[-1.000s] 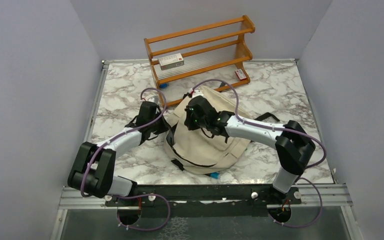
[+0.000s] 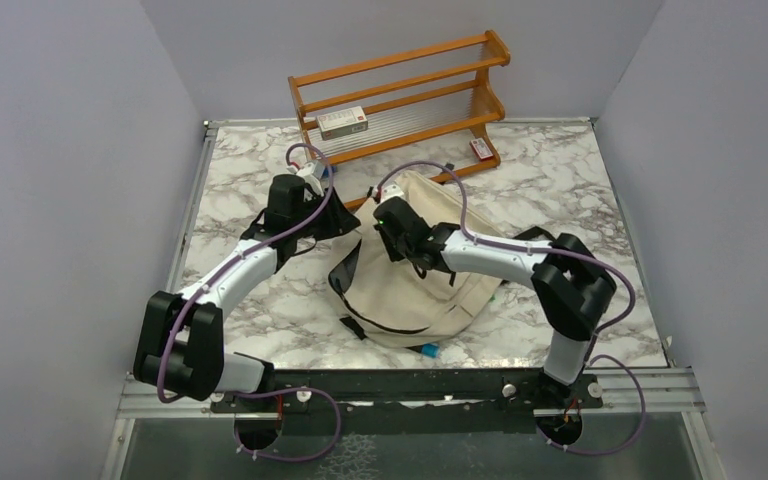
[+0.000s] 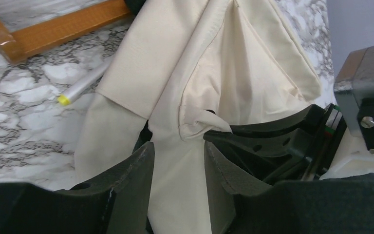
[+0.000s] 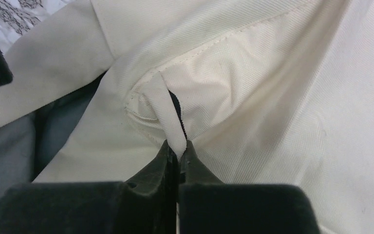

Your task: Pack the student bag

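The cream bag [image 2: 410, 310] lies flat and rumpled in the middle of the marble table, its dark-edged opening toward the left. My right gripper is shut on a narrow fold of the bag's fabric, with dark lining showing beside it. My left gripper hangs above the bag's left part with its fingers apart and nothing held between them; my right gripper's black body fills the right of the left wrist view. A white marker [image 3: 87, 80] with a yellow end lies on the table beside the bag.
A wooden rack [image 2: 400, 142] stands at the back, holding a box [image 2: 342, 122] and a small red packet [image 2: 481, 148]. A blue item [image 2: 429, 350] shows at the bag's front edge. The table's left and back-right parts are mostly clear.
My left gripper has moved back and right from the bag's left opening. My right gripper has shifted slightly left and turned, moving only a little.
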